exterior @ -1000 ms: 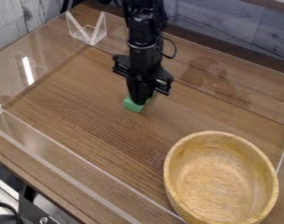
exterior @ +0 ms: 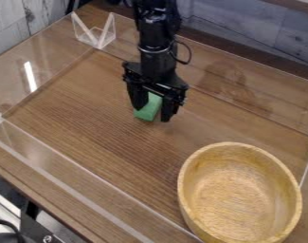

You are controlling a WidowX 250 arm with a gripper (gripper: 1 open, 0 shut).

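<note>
My black gripper (exterior: 154, 97) reaches down from the top centre and stands open around a small green object (exterior: 149, 110) on the wooden table (exterior: 81, 142). The object is partly hidden by the fingers; whether they touch it cannot be told.
An empty beige oval bowl (exterior: 239, 195) fills the lower right. Clear plastic pieces sit at the top left and left edge. The rest of the tabletop is clear, with light grey wooden panels beyond its far edges.
My gripper's fingers have spread apart, showing more of the green object between them. The bowl has not moved.
</note>
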